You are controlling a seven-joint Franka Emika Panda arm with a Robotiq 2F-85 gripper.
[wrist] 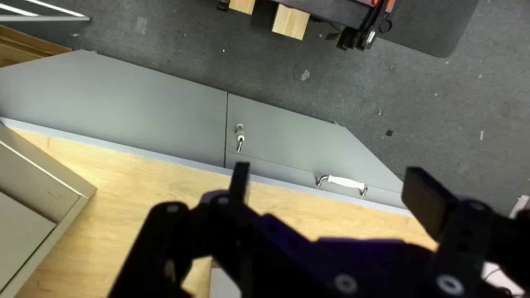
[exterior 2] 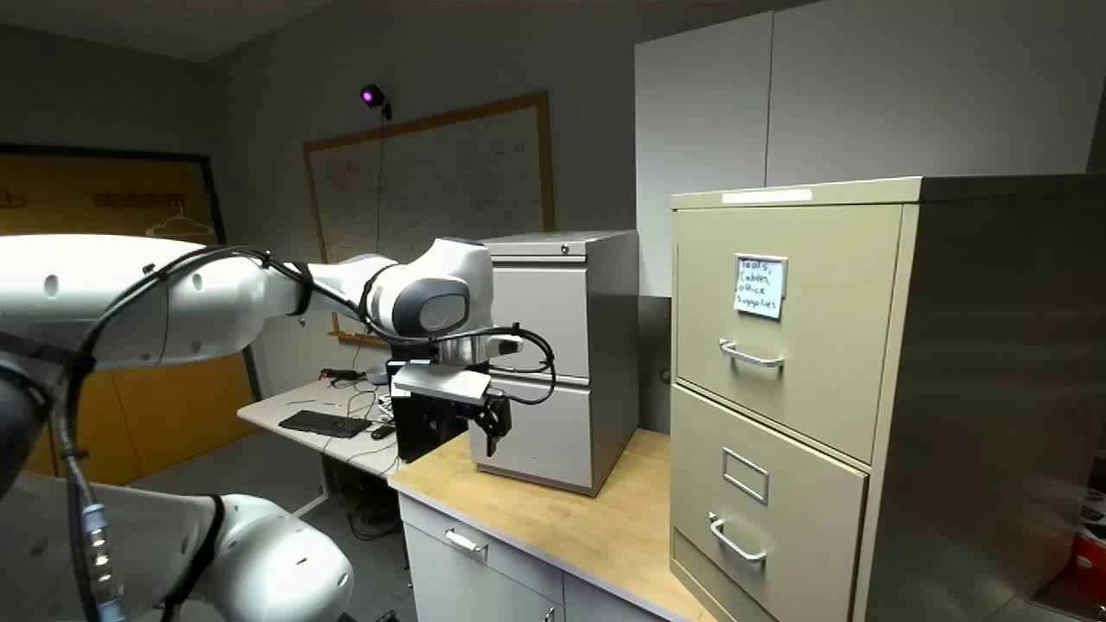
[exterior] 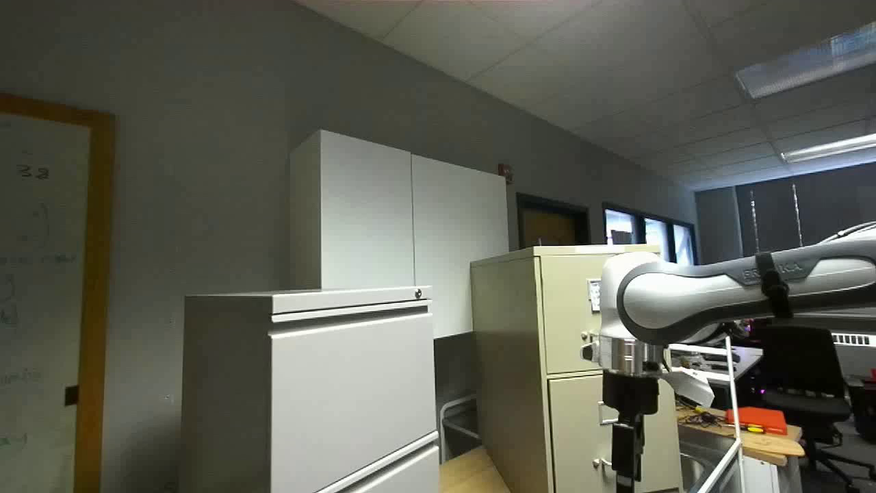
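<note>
My gripper is open in the wrist view, its two black fingers spread wide with nothing between them. It points down over the wooden countertop [wrist: 144,198]. In exterior view 2 the gripper [exterior 2: 492,430] hangs in front of the light grey filing cabinet [exterior 2: 534,321], above the counter's front corner; whether it touches the cabinet cannot be told. The beige filing cabinet [exterior 2: 788,342] stands to the right with its drawers closed, a handwritten label [exterior 2: 759,286] on the upper one. Below the counter are a closed drawer with a white handle [wrist: 346,182] and cupboard doors.
Bare counter [exterior 2: 632,518] lies between the two filing cabinets. White wall cupboards [exterior: 410,213] hang behind them. A desk with a keyboard [exterior 2: 324,423] stands beyond the grey cabinet. Dark floor [wrist: 427,109] spreads out in front of the counter.
</note>
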